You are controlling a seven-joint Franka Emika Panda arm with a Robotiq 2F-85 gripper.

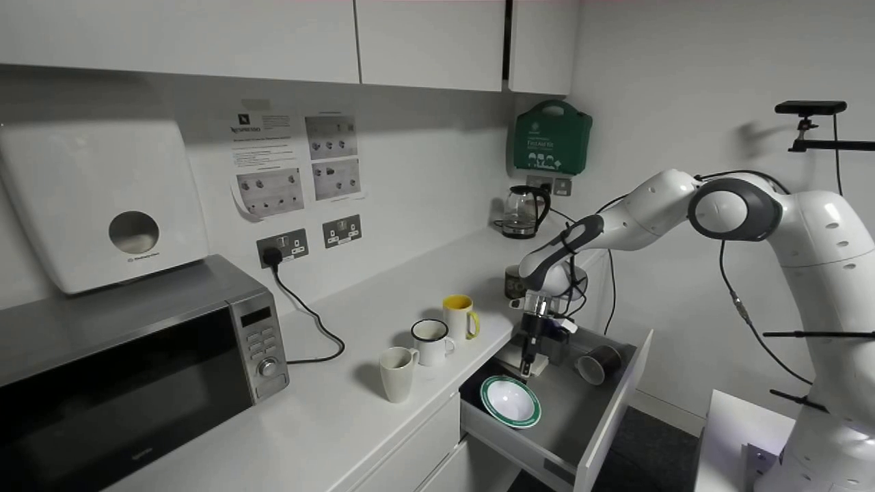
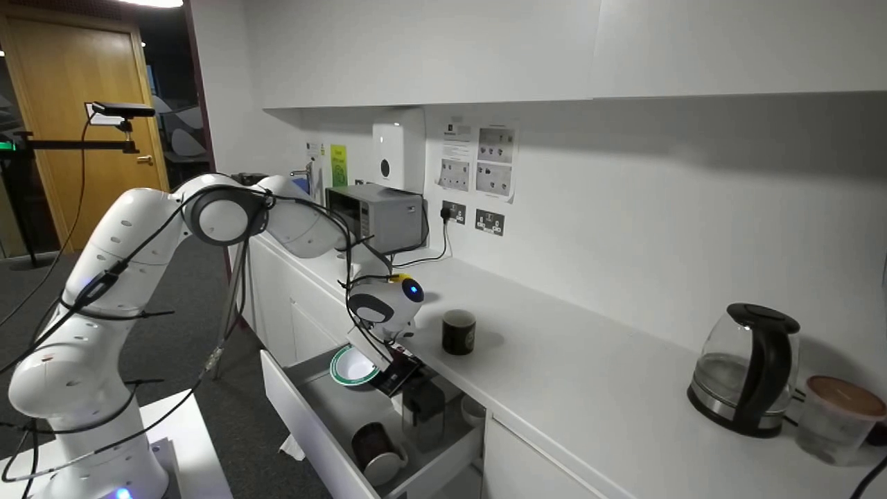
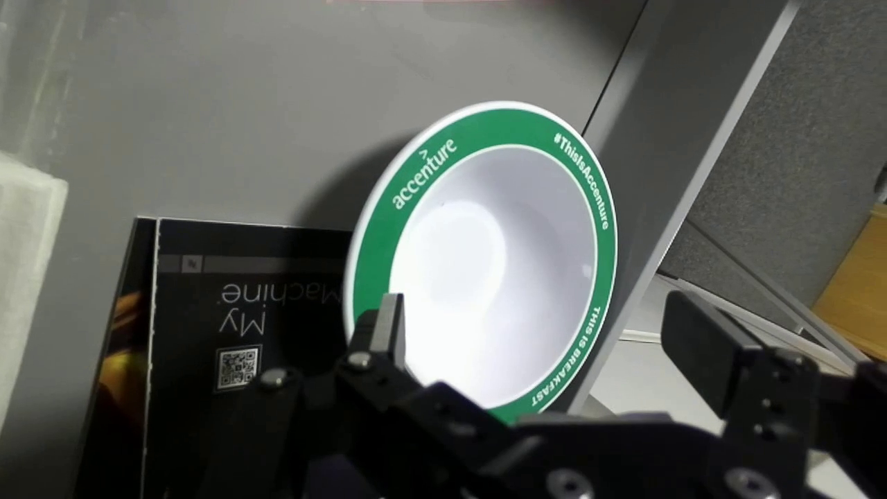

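Observation:
My gripper stands open in the wrist view, its two dark fingers wide apart with nothing held between them. Beyond them is a white bowl with a green printed rim, leaning against the drawer's side wall. In exterior view 1 the bowl lies at the drawer's near left end, and the gripper points down over the drawer just behind it, apart from it. The second exterior view has the arm partly covering the gripper; the bowl shows beyond it.
The open drawer also holds a dark mug on its side, a clear container and a black printed card. Several mugs, including a yellow-lined mug, stand on the counter. A kettle is farther along.

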